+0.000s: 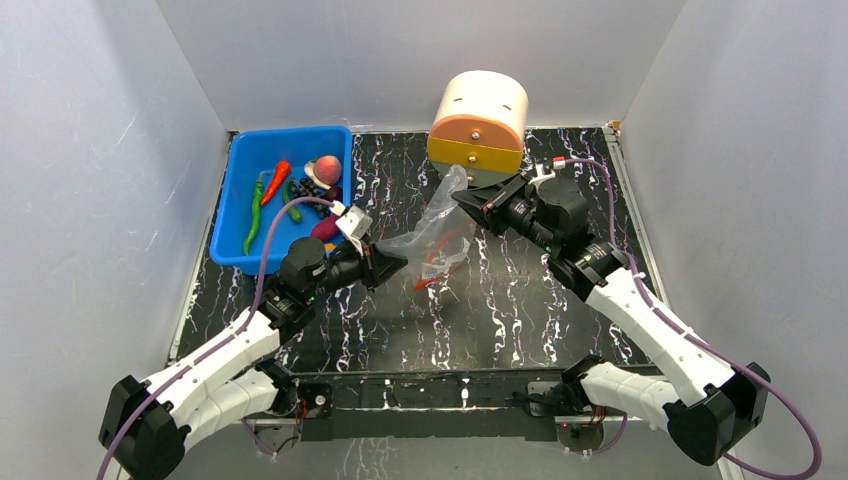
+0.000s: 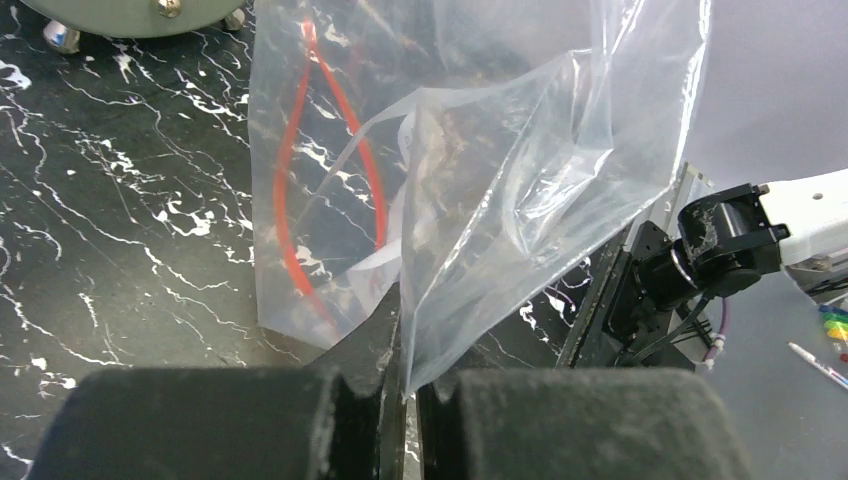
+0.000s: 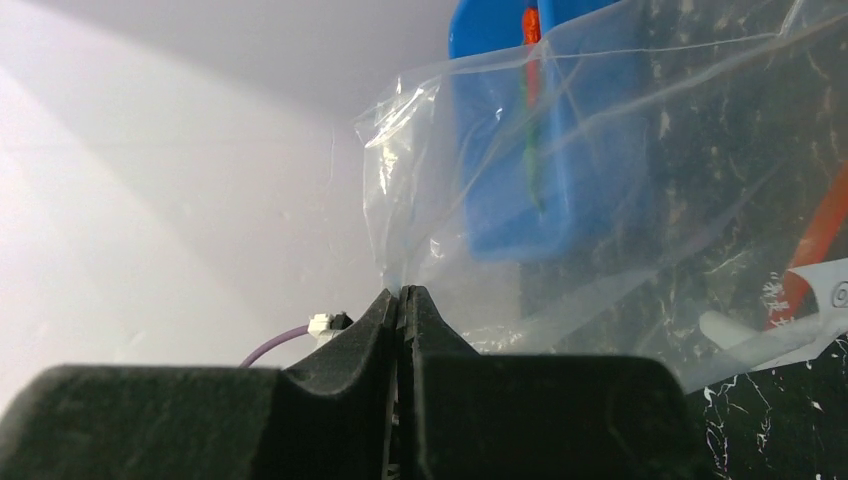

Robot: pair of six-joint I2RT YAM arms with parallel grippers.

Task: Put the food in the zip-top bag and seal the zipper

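Note:
A clear plastic bag (image 1: pixel 438 232) with a red-orange stripe hangs between my two grippers above the middle of the table. My left gripper (image 1: pixel 402 263) is shut on its near left edge; in the left wrist view a corner of the film (image 2: pixel 440 330) runs down into the fingertips. At the upper side, my right gripper (image 1: pixel 458 196) is shut on another corner, and the film (image 3: pixel 400 230) spreads from its tips in the right wrist view. No food shows inside. Toy food, including a red pepper (image 1: pixel 276 182), green chili (image 1: pixel 253 215) and peach (image 1: pixel 327 169), lies in the blue bin (image 1: pixel 232 245).
Behind the bag, at the back, stands a cream and orange rounded box (image 1: pixel 482 108) with a yellow front strip. The blue bin occupies the back left, close to the left arm. Dark marbled tabletop (image 1: pixel 520 330) is bare at the front and right.

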